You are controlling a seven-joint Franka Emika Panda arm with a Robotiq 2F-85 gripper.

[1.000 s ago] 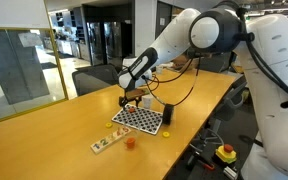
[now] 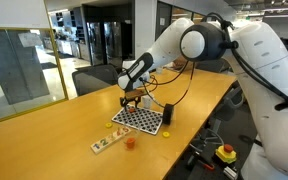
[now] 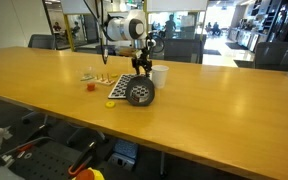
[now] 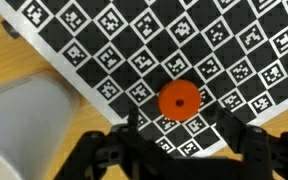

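Note:
An orange round piece [image 4: 179,100] lies on the black-and-white patterned board [image 4: 94,35]. My gripper is over the board, its fingers [image 4: 227,122] apart on either side of the piece's near edge. Nothing is seen clasped between them. In exterior view 1 the gripper [image 2: 132,103] hangs low over the back left part of the board [image 2: 139,120]. From the other side, the gripper [image 3: 142,70] is seen just behind the black round object. Whether the fingertips touch the board cannot be told.
A white cup [image 4: 22,125] stands close beside the board. A black round object [image 3: 140,91] stands upright at the board's edge. A wooden peg block [image 2: 109,143], a red piece [image 2: 130,143] and a yellow disc [image 2: 166,134] lie nearby. The table's left side is clear.
The arm has shifted slightly to the left, with the gripper staying low over the board. The board and loose pieces have not visibly moved.

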